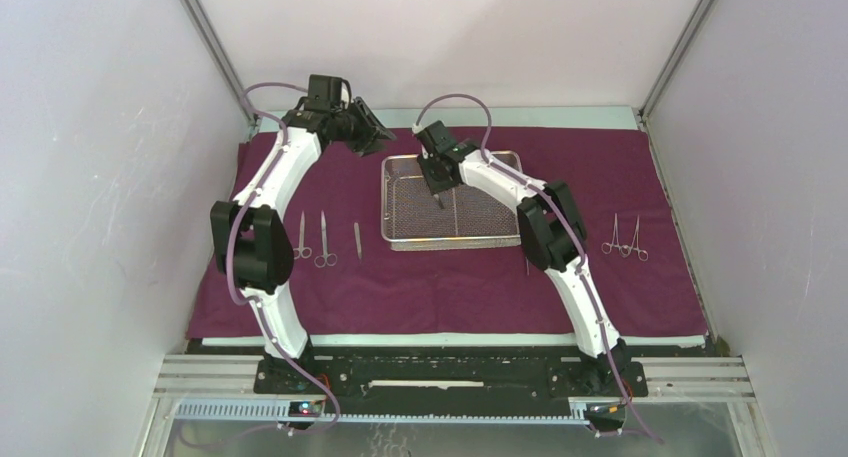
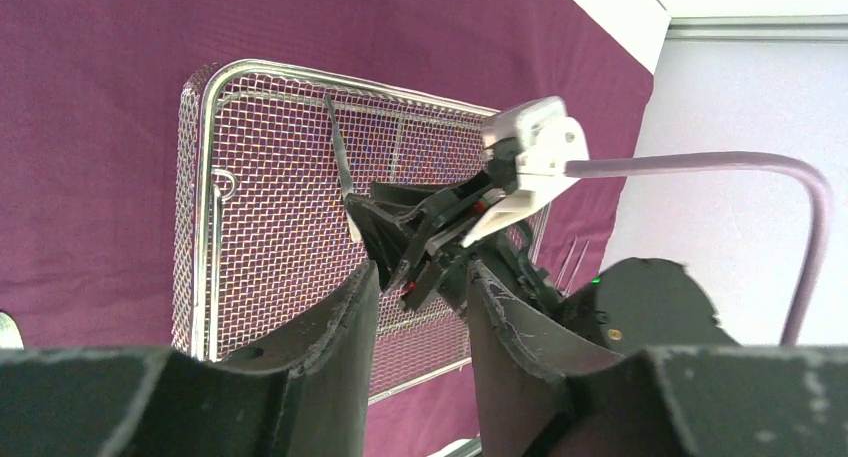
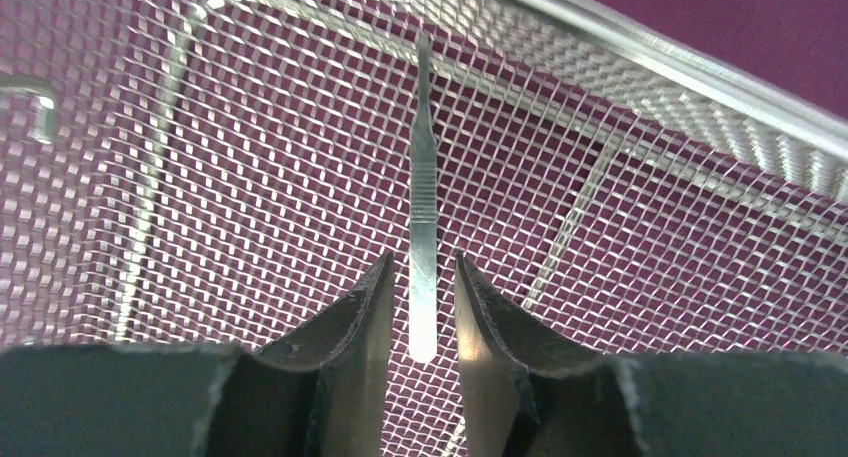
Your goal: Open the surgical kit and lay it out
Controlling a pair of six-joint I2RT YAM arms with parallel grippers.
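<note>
A slim metal scalpel handle [image 3: 423, 277] lies on the mesh floor of the wire tray [image 1: 453, 241]. Above its blunt end is my right gripper, open, with a finger on either side; the right wrist view does not show contact. From above, that gripper [image 1: 440, 189] covers part of the handle, leaving a short end [image 1: 438, 201] visible. My left gripper [image 1: 380, 145] stands open and empty beyond the tray's back left corner. Its own view looks down on the tray and the right gripper.
Two scissors [image 1: 302, 239] [image 1: 323, 245] and a slim instrument [image 1: 358, 240] lie on the purple cloth left of the tray. Two clamps [image 1: 615, 239] [image 1: 636, 242] lie at right, and a thin instrument [image 1: 527, 265] is partly under the right arm. The front middle of the cloth is bare.
</note>
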